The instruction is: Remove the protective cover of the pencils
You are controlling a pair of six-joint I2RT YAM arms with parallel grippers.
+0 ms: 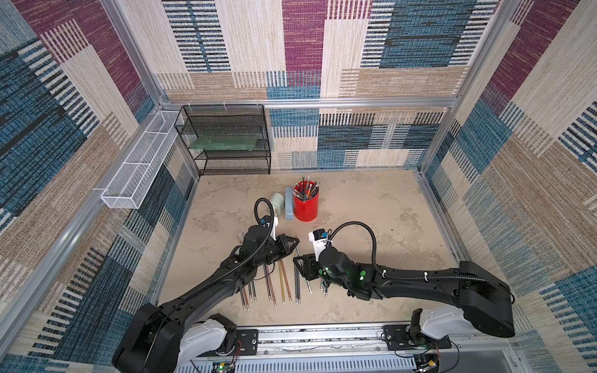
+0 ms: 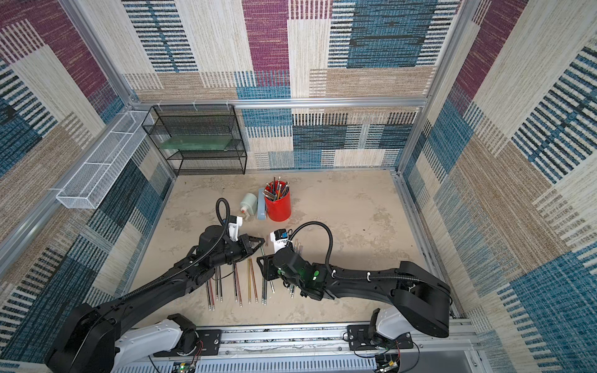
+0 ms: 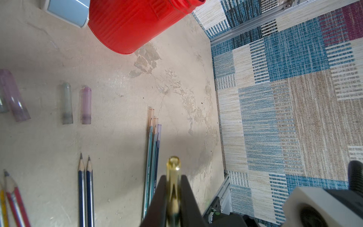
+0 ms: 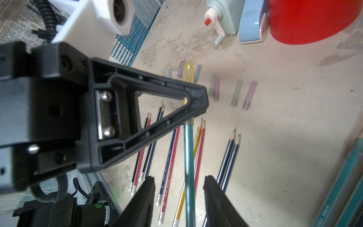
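A teal pencil (image 4: pixel 189 158) with a translucent yellow cover (image 4: pixel 188 71) is held up above the table. My left gripper is shut on the cover, whose rounded end sticks out past the fingers. Below that, the pencil's shaft runs between the spread fingers of my right gripper, which is open, with a gap on either side. On the table, dark blue pencils (image 3: pixel 85 189) lie with bare points. Three other pencils (image 3: pixel 151 151) on the right still wear clear or purplish covers.
Loose covers (image 4: pixel 237 92) lie in a row beyond the bare pencils. Farther back stand a red pencil cup (image 1: pixel 305 208), a blue box-like object (image 1: pixel 288 204) and a pale green bottle (image 2: pixel 248 203). The right part of the table (image 1: pixel 398 230) is otherwise clear.
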